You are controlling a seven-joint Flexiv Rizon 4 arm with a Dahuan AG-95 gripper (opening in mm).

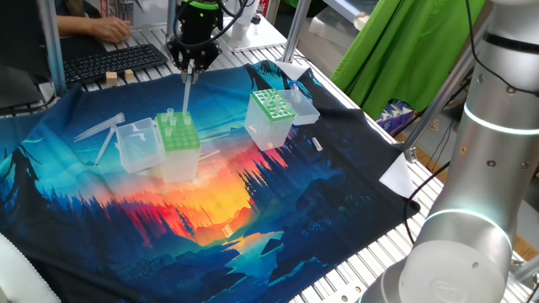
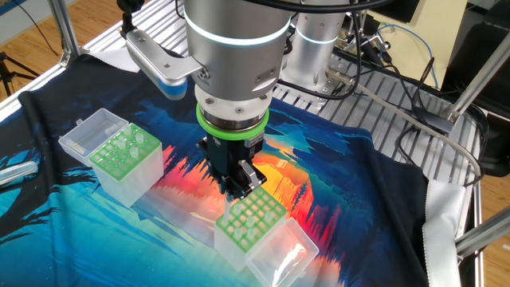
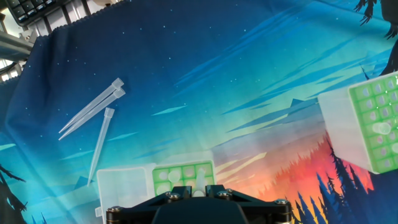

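Note:
My gripper (image 1: 189,69) is shut on a clear pipette tip (image 1: 187,94), which points down above the far edge of a green-topped rack box (image 1: 178,156). In the wrist view, the top of this tip (image 3: 199,180) shows between the fingers, and the gripper covers part of the green rack (image 3: 183,170). Several tips stand in that rack (image 2: 253,217). A second rack box (image 1: 271,126) stands apart, with tips in its green top (image 2: 126,151). Three loose tips, one of them this slanting tip (image 3: 101,146), lie on the cloth. Whether the held tip touches the rack cannot be told.
Open clear lids, one by the nearer box (image 2: 283,253) and one by the other box (image 2: 94,135), spread beside the racks. A small pale piece (image 1: 317,144) lies on the printed cloth (image 1: 253,227). A person's hand (image 1: 109,29) rests near a keyboard (image 1: 114,62) behind the cloth.

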